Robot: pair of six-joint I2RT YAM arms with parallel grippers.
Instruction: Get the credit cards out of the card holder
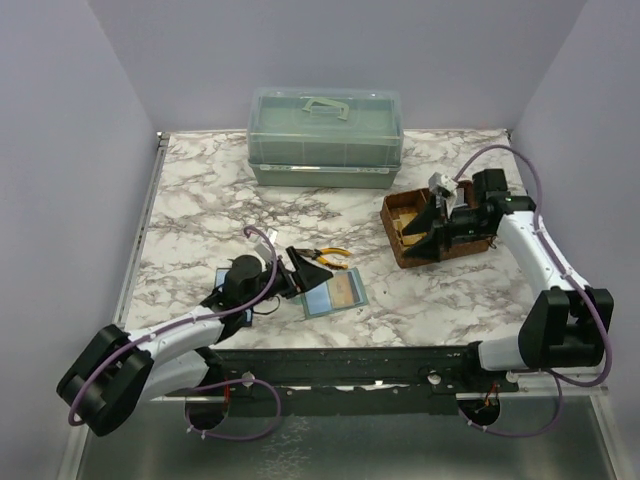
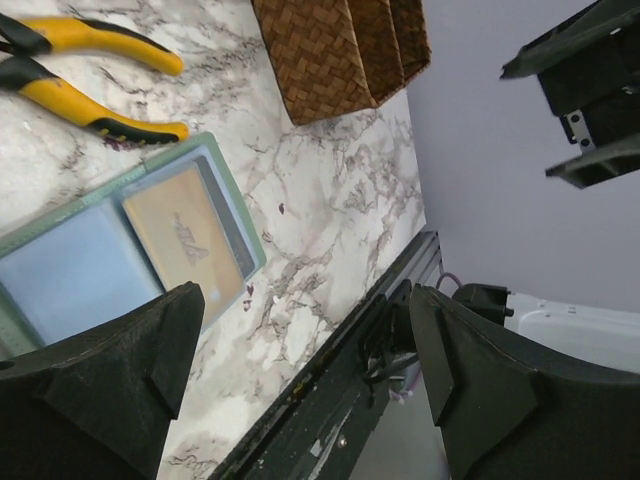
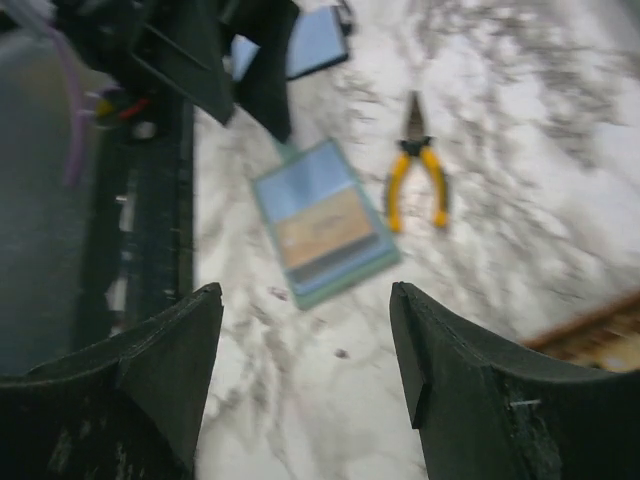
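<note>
A card holder with a pale blue side and a tan card lies on the marble table near the front centre; in the right wrist view it shows blurred. My left gripper [image 1: 300, 268] hangs just above and left of the holder, its fingers apart with nothing visible between them. My right gripper [image 1: 425, 225] is over the left part of the woven box at the right, open and empty, pointing toward the holder.
Yellow-handled pliers [image 2: 100, 115] lie just behind the holder. The woven box [image 2: 310, 70] holds items in compartments. A lidded green container [image 1: 325, 140] stands at the back. A blue item lies left, under the left arm.
</note>
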